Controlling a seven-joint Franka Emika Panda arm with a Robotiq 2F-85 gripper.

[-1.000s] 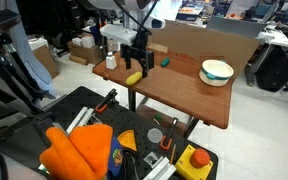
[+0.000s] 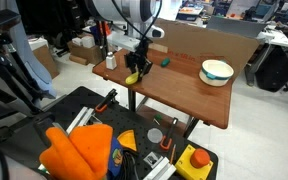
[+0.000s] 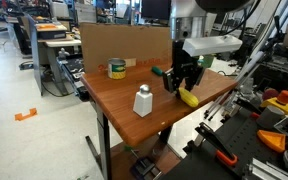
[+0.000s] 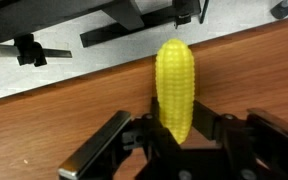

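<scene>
A long yellow object (image 4: 175,82), rounded at its far end, is at the near edge of the brown table (image 2: 184,90). My gripper is shut on it, with one dark finger on each side. The far part of the object sticks out past the fingers in the wrist view. In the second exterior view the yellow object (image 3: 189,98) shows below the gripper, close to the tabletop. The arm hides part of it in the first exterior view; whether it touches the table is hard to tell.
A white bowl (image 2: 216,72) stands toward the table's right side. A white bottle (image 3: 142,101), a can (image 3: 116,69) and a small green item (image 3: 157,71) are also on the table. Its middle is clear. Tools lie below the near edge.
Over the last second my gripper has come down onto the yellow object and closed around it. The object lay in the open before and is now partly covered by the fingers.
</scene>
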